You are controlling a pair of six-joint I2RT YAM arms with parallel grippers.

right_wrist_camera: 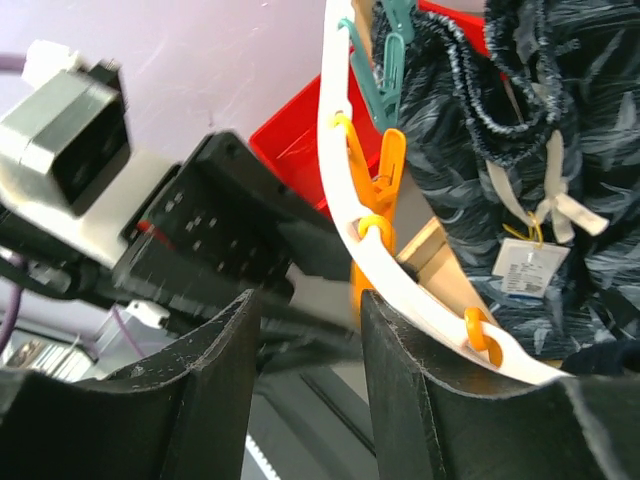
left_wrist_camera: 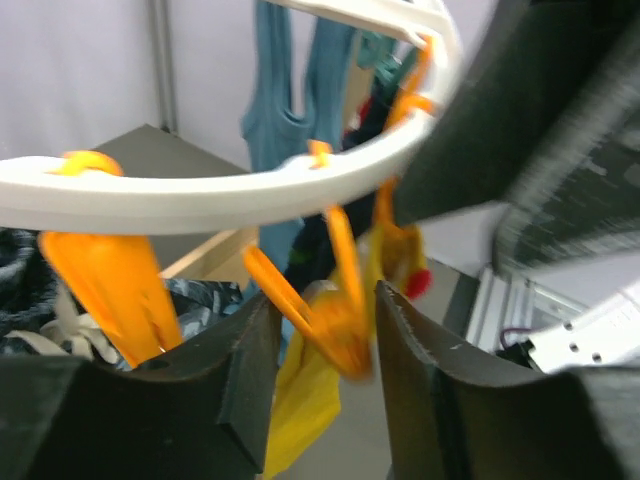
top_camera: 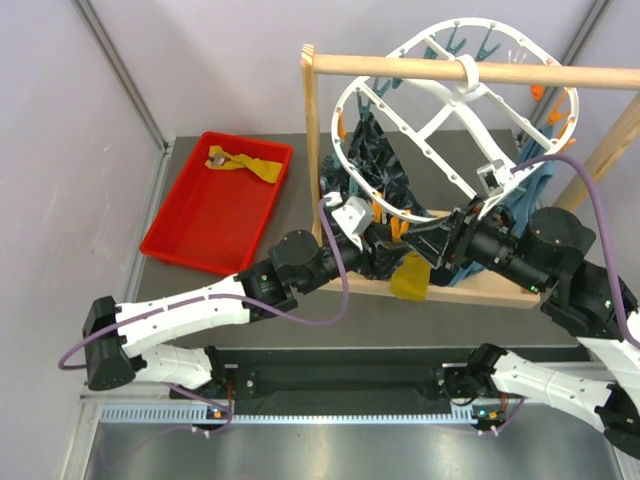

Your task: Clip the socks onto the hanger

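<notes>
My left gripper (top_camera: 385, 255) and right gripper (top_camera: 440, 235) meet at the near rim of the white round hanger (top_camera: 445, 115). In the left wrist view an orange clip (left_wrist_camera: 340, 330) sits between the part-open fingers, with a yellow sock (left_wrist_camera: 300, 410) hanging below it. In the right wrist view my part-open fingers (right_wrist_camera: 205, 390) are by the rim and its orange clips (right_wrist_camera: 375, 190); whether they grip anything is unclear. Dark and blue garments (top_camera: 525, 195) hang from the hanger.
A red tray (top_camera: 195, 220) at the left holds another yellow sock (top_camera: 255, 165). A wooden frame (top_camera: 350, 63) carries the hanger. Grey floor is clear in front of the frame.
</notes>
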